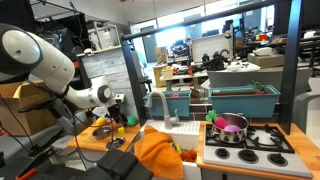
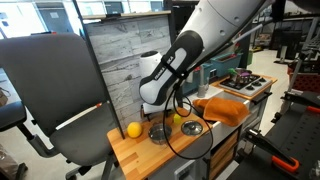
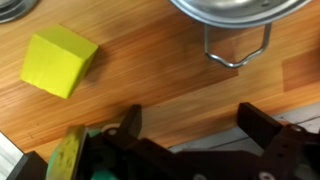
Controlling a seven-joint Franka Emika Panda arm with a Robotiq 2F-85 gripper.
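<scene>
My open gripper hangs low over the wooden counter, only bare wood between its fingers. Toward the upper left of the wrist view lies a yellow-green block; a round metal vessel with a wire handle is cut off by the top edge. A green object is partly covered by the left finger, with something yellow beside it. From exterior view 1, the gripper is above the yellow block, the green object and a metal bowl.
A yellow ball sits at the counter's end. Right of the sink stand a pot of colourful items and a stove. An orange towel drapes over the front edge. A faucet rises behind.
</scene>
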